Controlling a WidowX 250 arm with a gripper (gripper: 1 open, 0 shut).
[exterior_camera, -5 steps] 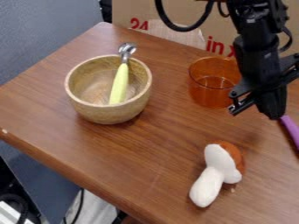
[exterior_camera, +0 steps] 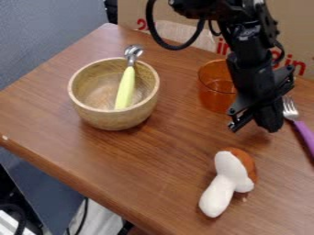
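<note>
The black gripper [exterior_camera: 258, 115] is low on the right side of the camera view, in front of an orange cup [exterior_camera: 211, 92], partly hiding it. Whether it is open or shut is unclear. A purple-handled fork [exterior_camera: 302, 130] lies just right of it. A wooden bowl [exterior_camera: 84, 90] on the left holds a scoop with a pale yellow handle [exterior_camera: 127, 84]. A toy mushroom [exterior_camera: 225, 185] with a white stem and brown cap lies at the lower right.
The wooden table [exterior_camera: 117, 174] has free room in the middle and lower left. A cardboard box [exterior_camera: 207, 14] stands behind it. The table's left edge runs diagonally.
The gripper has moved slightly left from where it was about a second ago. The bowl, cup and mushroom have stayed put.
</note>
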